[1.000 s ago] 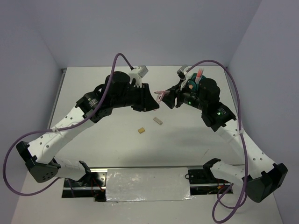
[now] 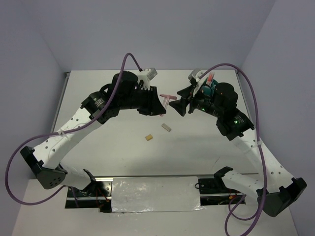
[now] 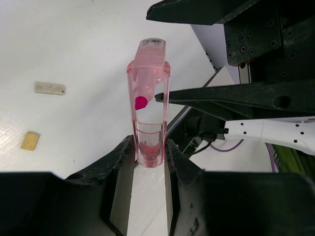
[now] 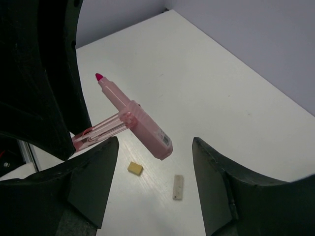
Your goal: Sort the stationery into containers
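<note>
A pink highlighter (image 3: 150, 56) with a bright pink tip sits crosswise at the far end of a clear pink frame (image 3: 149, 127). My left gripper is shut on the other end of that frame, holding the whole piece above the table. My right gripper stands open facing the highlighter, whose blunt end points toward the gap; it looks free of both fingers. In the top view the pink piece (image 2: 168, 97) spans between the left gripper (image 2: 160, 110) and the right gripper (image 2: 180, 100).
On the white table below lie a tan block (image 2: 148, 137) and a small grey bar (image 2: 166, 127). A teal container (image 2: 207, 88) with a pink item (image 2: 210, 77) upright in it stands at the back right, partly behind my right arm. The table's front and left are clear.
My right gripper has drawn slightly right, away from the pink piece. The left arm barely moved.
</note>
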